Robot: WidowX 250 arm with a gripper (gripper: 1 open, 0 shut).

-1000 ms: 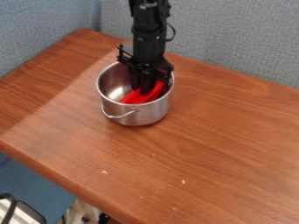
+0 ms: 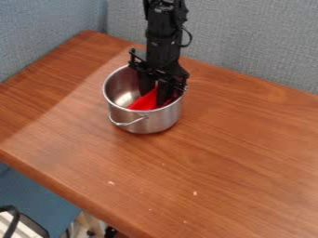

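Observation:
A steel pot (image 2: 133, 119) with a wire handle stands on the wooden table (image 2: 205, 172), toward the back left. A red object (image 2: 145, 100) lies inside it, partly hidden. My black gripper (image 2: 158, 82) reaches down into the pot from above, over the red object. Its fingertips are hard to make out against the dark interior, and I cannot see clearly whether it holds the red object.
The table is clear to the right and in front of the pot. Grey padded walls stand behind and to the left. A floor area with some equipment shows at the bottom left.
My gripper has shifted slightly within the pot, and less of the red object shows on the right side than a second ago.

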